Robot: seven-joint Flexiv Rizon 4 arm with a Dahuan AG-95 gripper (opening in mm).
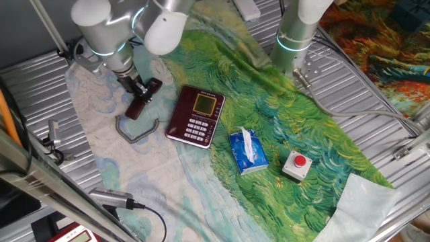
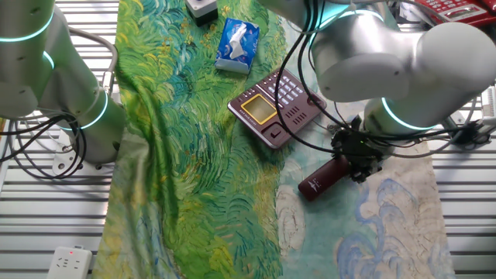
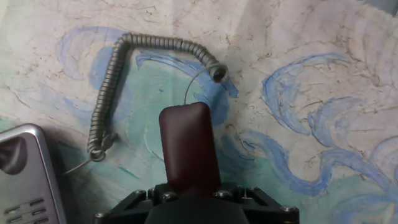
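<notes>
A dark red telephone handset [image 3: 188, 140] sticks out from between the fingers of my gripper [image 1: 142, 91], which is shut around its middle. In exterior view 2 the handset's end [image 2: 322, 180] shows beside the gripper [image 2: 357, 152], over the pale part of the cloth. Whether its underside touches the cloth is hard to tell. The matching telephone base [image 1: 195, 115], with a screen and keypad, lies to the right of the handset in exterior view 1. A grey coiled cord [image 3: 109, 87] lies on the cloth, its thin end running to the handset.
A blue tissue pack [image 1: 248, 152] and a white box with a red button [image 1: 296, 165] lie right of the base. My own arm's column [image 1: 296, 40] stands at the back. Open painted cloth [image 1: 161, 181] extends in front of the phone.
</notes>
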